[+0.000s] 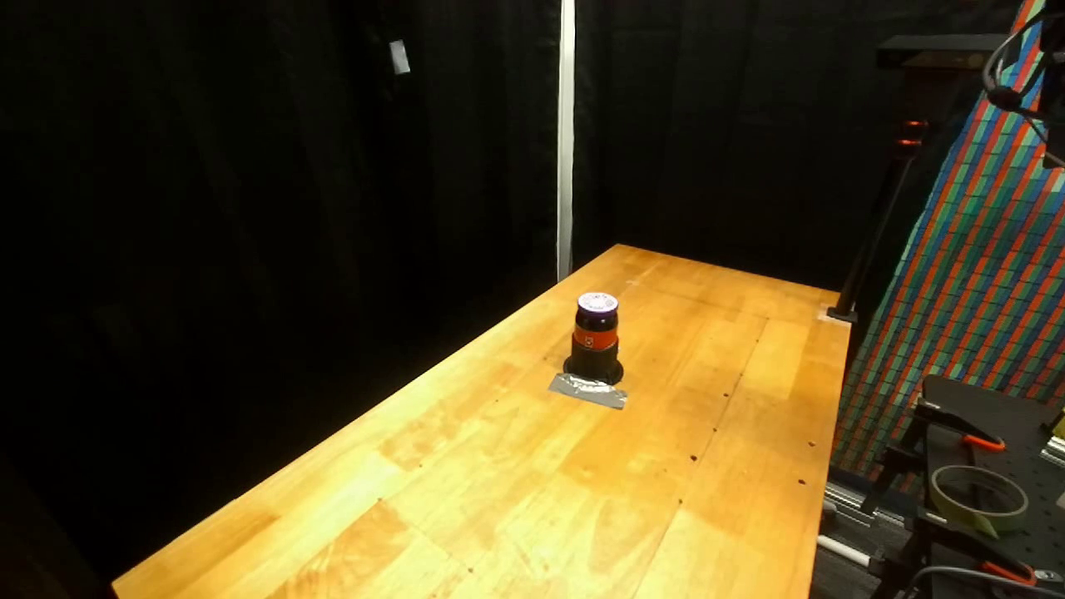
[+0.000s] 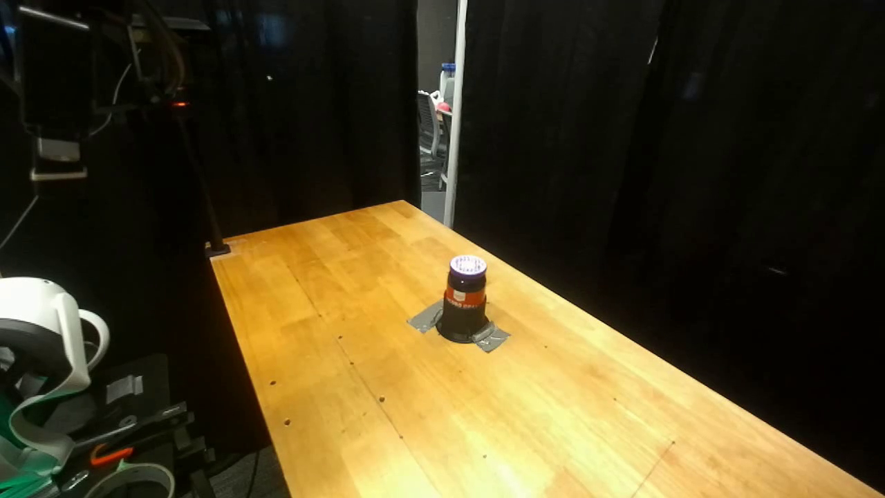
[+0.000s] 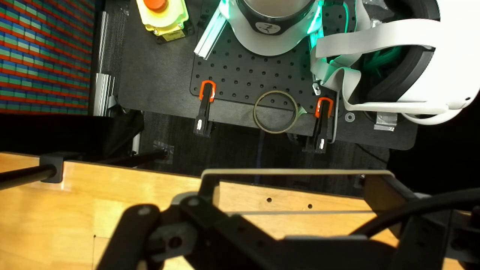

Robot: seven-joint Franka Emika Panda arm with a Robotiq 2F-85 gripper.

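Note:
A dark jar (image 1: 596, 321) with an orange label and pale, printed lid stands upright in a black round holder (image 1: 593, 369) on the wooden table (image 1: 519, 479). In exterior view 2 the same jar (image 2: 466, 286) shows, with grey tape (image 2: 493, 337) at the holder's base. My gripper is open, its dark fingers (image 3: 209, 188) wide apart at left and right in the wrist view. A thin pale strip (image 3: 294, 171) spans across them. The gripper (image 2: 58, 166) hangs high at the left in exterior view 2, far from the jar. No jar appears in the wrist view.
Beside the table, a black base plate (image 3: 155, 85) carries clamps, a tape roll (image 3: 275, 130), a white headset (image 3: 443, 67) and a yellow box with a red button (image 3: 168, 18). A black pole (image 1: 879, 240) rises at the table's corner. Most of the tabletop is bare.

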